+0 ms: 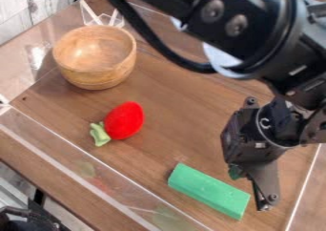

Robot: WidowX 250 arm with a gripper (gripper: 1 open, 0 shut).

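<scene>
The black gripper (251,182) points down at the right of the view, just beside the right end of a green rectangular block (208,191) lying on the wooden table. Whether its fingers are open or shut is hard to make out from this angle; nothing is visible held in them. A red strawberry-like object (124,120) with a green top lies left of the block. A wooden bowl (94,66) sits at the upper left.
The wooden table (152,149) has clear room in its middle, between the red object and the arm. Clear panels border the near left edge. The arm's body and a black cable cover the upper right.
</scene>
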